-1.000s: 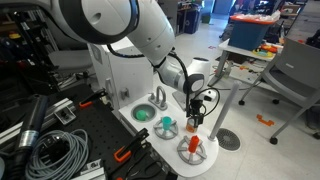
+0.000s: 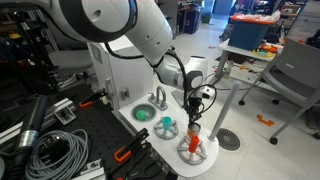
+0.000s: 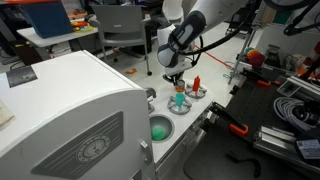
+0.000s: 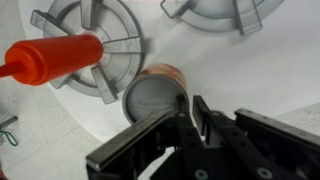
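An orange cup with a grey inside (image 4: 155, 97) fills the middle of the wrist view. My gripper is shut on its right-hand rim. In exterior view 1 the gripper (image 2: 191, 122) points down at the cup (image 2: 194, 130), behind the red bottle; in exterior view 2 the cup (image 3: 180, 87) shows just behind a teal cup. Whether its base touches the white table cannot be told.
A red bottle (image 4: 62, 59) stands close beside the cup, over a grey burner (image 4: 127, 28). A teal cup (image 2: 166, 122) rests on another burner. The sink (image 3: 160, 122) holds a green ball (image 3: 158, 132). Bare white tabletop (image 2: 207, 138) lies to the right.
My gripper has come slightly up and left in exterior view 1. The cup's orange side, seen there a second ago, now shows less, with grey visible. Bottle and teal cup stay put.
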